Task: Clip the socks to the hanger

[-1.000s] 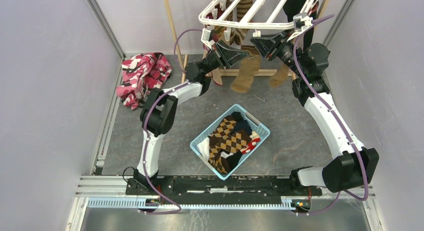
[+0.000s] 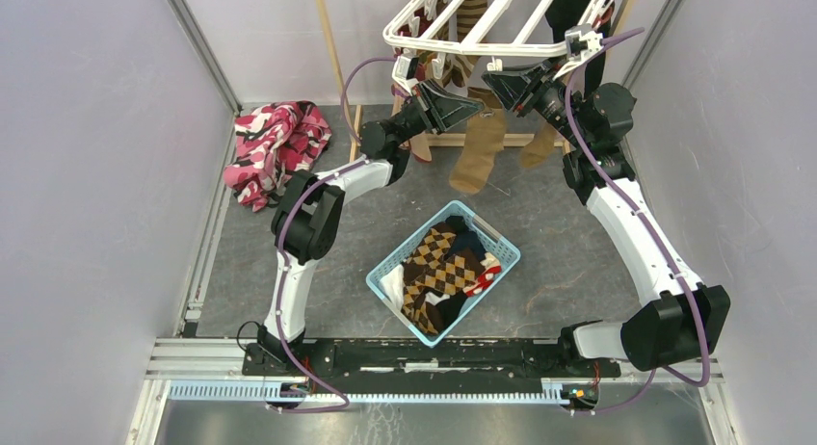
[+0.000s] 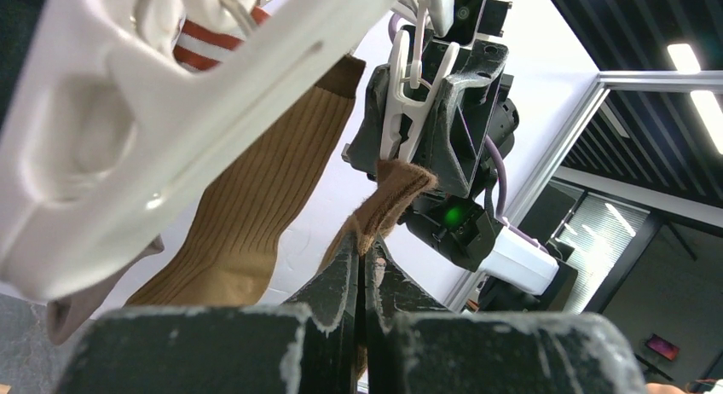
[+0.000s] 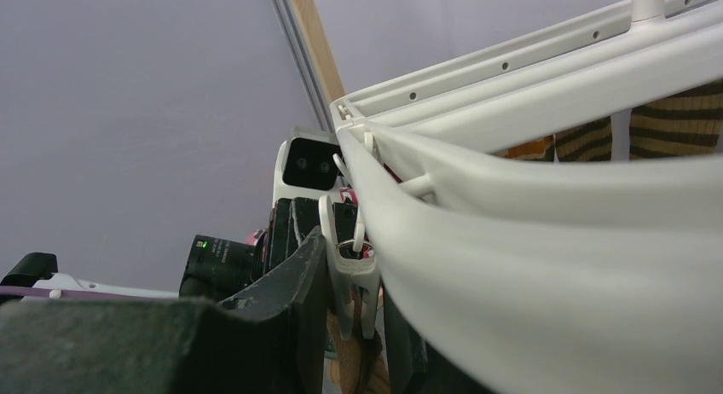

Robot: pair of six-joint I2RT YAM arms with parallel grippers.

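My left gripper is shut on the brown sock [image 3: 390,194], whose upper edge rises past the fingertips. In the top view this sock [image 2: 479,154] hangs tan and long below the hanger's front bar. A white clip [image 3: 412,108] hangs from the hanger [image 2: 472,49], with my right gripper [image 2: 489,79] shut on it. Seen from the right wrist, the clip [image 4: 354,275] stands between dark fingers. The sock's edge meets the clip's lower tips; whether the clip pinches it, I cannot tell.
Other socks hang on the hanger, including a ribbed brown one [image 3: 264,176] and a striped one [image 2: 471,12]. A blue basket [image 2: 510,257] of socks stands on the floor. Pink patterned cloth [image 2: 275,151] lies at left. Floor around the basket is clear.
My left gripper has shifted slightly right with the sock, whose hanging end has swung a little right and lower. The right arm has stayed still.
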